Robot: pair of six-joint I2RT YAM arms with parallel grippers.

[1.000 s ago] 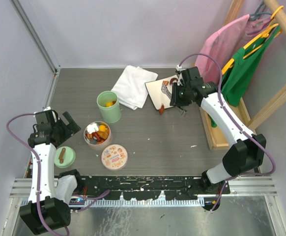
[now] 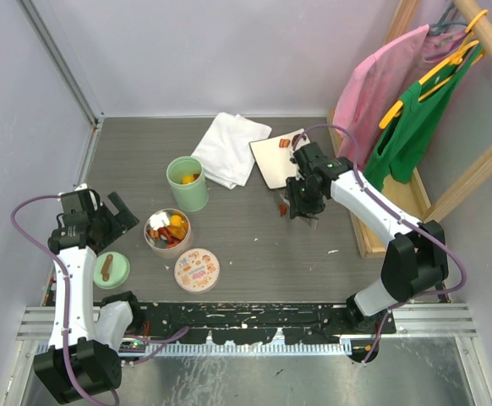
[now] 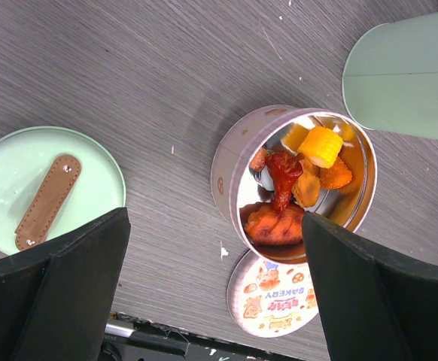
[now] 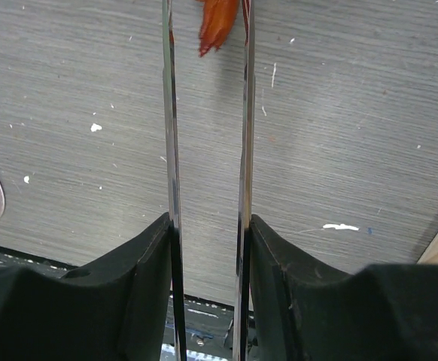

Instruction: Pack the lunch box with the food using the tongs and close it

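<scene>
The round lunch box (image 2: 168,241) holds food, including corn (image 3: 323,147) and meat; its printed lid (image 2: 196,271) lies below it. My left gripper (image 2: 121,211) hangs open at the left, above a green plate (image 2: 119,266). My right gripper (image 2: 295,205) is shut on a pair of long metal tongs (image 4: 171,135), low over the table below the cutting board (image 2: 269,161). An orange-red food piece (image 4: 219,22) is held between the tongs' tips.
A green cup (image 2: 191,194) stands behind the lunch box, a white cloth (image 2: 229,144) at the back. A wooden rack (image 2: 367,241) with hanging clothes fills the right side. The middle front of the table is clear.
My right gripper with the tongs has moved down from over the cutting board toward the front, carrying the food piece between the tongs' tips. The left arm is unchanged.
</scene>
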